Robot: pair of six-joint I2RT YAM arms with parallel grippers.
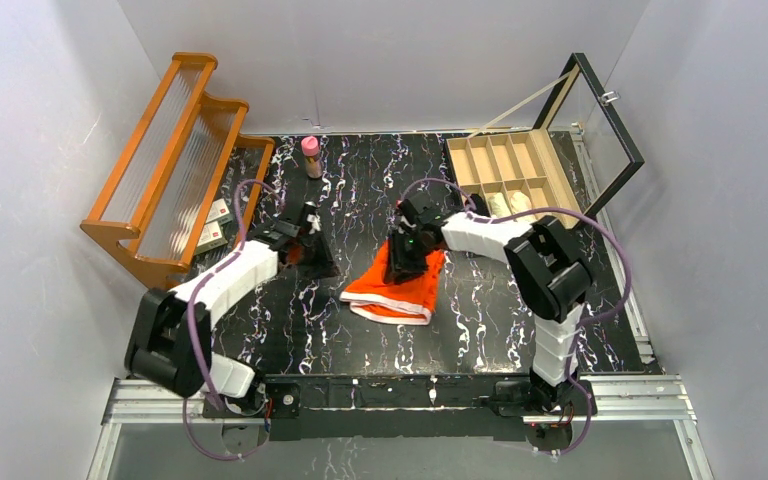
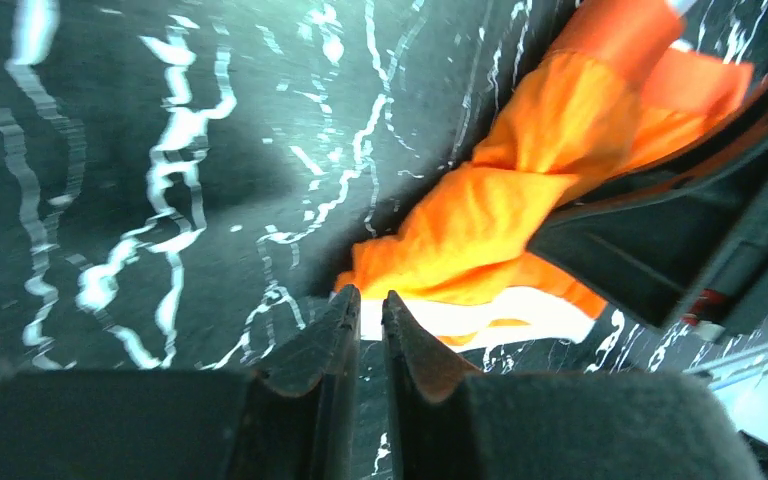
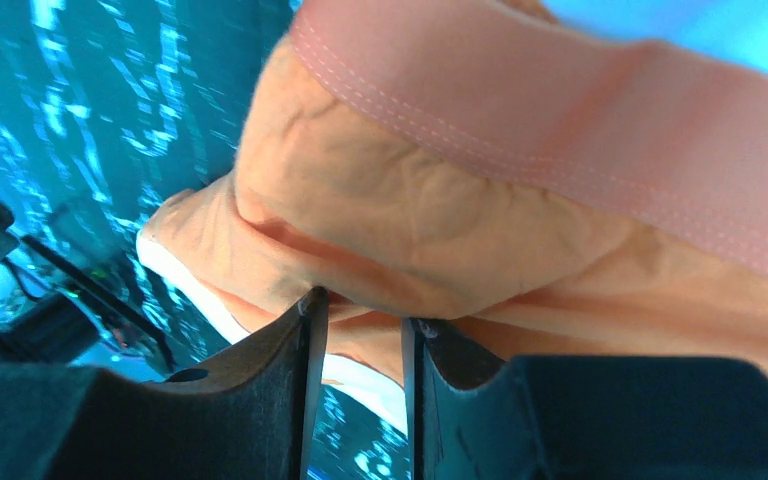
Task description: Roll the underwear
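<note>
Orange underwear [image 1: 415,293] with white hems lies folded and rumpled on the black marbled table. In the left wrist view its white-hemmed corner appears just past the tips of my left gripper. Those fingers are nearly together; no cloth shows clearly between them. From above, my left gripper [image 1: 328,268] stands left of the cloth, with bare table in between. My right gripper [image 1: 400,274] is over the upper part of the underwear. In the right wrist view, this gripper is part open, with orange folds [image 3: 440,240] and waistband [image 3: 560,110] beyond its fingers.
A wooden rack [image 1: 150,180] stands on the left. At the back is a pink-capped bottle [image 1: 311,158]. A divided wooden box [image 1: 505,160], holding pale rolled items, sits at the back right with its lid raised. The front table is clear.
</note>
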